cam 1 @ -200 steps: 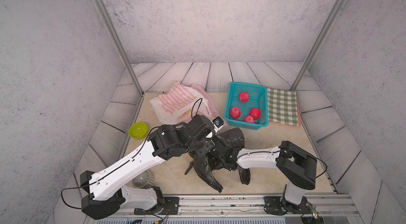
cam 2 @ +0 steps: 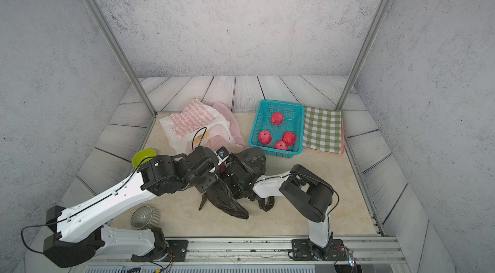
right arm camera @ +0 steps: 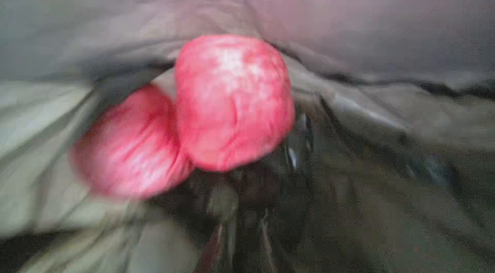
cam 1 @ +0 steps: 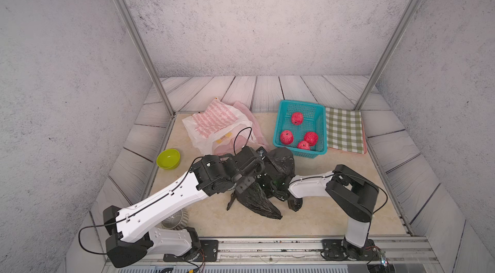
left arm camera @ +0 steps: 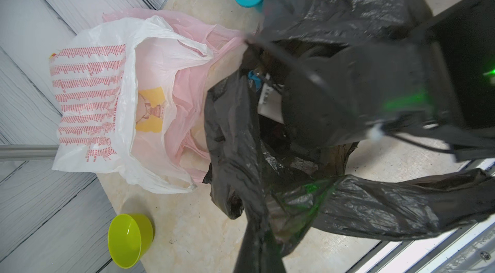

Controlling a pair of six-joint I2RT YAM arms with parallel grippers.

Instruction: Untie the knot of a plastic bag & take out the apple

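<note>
The black plastic bag (cam 1: 257, 203) lies crumpled at the front middle. My left gripper is over its left side, shut; a strand of black plastic runs to its fingertips, but whether it is held is unclear. My right gripper is inside the bag's opening, largely hidden. In the blurred right wrist view two red apples (right arm camera: 232, 102) lie within the bag, just beyond the right gripper, whose fingertips sit low in dark shadow; what is between them is not clear.
A teal basket (cam 1: 278, 128) with several red apples stands behind the bag, a checked cloth (cam 1: 343, 128) to its right. White and pink bags (cam 1: 216, 123) lie back left, a green bowl (cam 1: 168, 159) at left, a metal cup (cam 2: 144, 217) front left.
Both arms and the black bag have shifted: the right arm and the bag's rear moved slightly back and left, and my left gripper moved a little right and down.
</note>
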